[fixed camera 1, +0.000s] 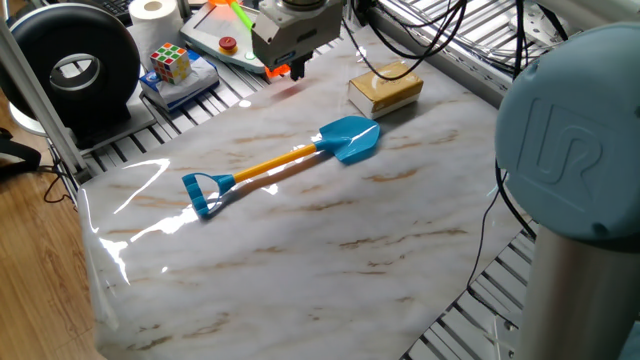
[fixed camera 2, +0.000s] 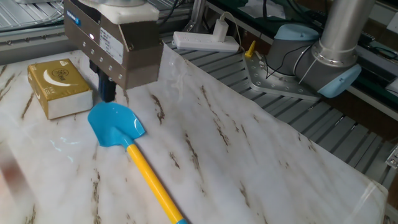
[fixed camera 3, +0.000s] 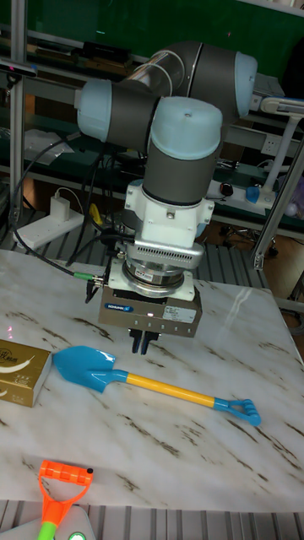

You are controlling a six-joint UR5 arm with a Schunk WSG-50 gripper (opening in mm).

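Observation:
A toy shovel with a blue blade [fixed camera 1: 349, 137], yellow shaft [fixed camera 1: 275, 162] and blue grip [fixed camera 1: 203, 192] lies flat on the marbled sheet. My gripper [fixed camera 3: 141, 342] hangs above the sheet, pointing down, its two dark fingers close together. No object shows between them, though how wide they stand is unclear. In exterior view 2 the fingers [fixed camera 2: 107, 88] appear just behind the blade [fixed camera 2: 113, 123]; I see no contact with the shovel. Beside the blade sits a gold and white box [fixed camera 2: 60, 87].
Past one edge stand a Rubik's cube [fixed camera 1: 171, 62] on a blue and white box, a paper roll [fixed camera 1: 157, 22] and a black ring-shaped object [fixed camera 1: 72, 68]. An orange handle [fixed camera 3: 67, 477] lies beyond the sheet. Cables [fixed camera 1: 420, 60] hang near the arm. Much of the sheet is bare.

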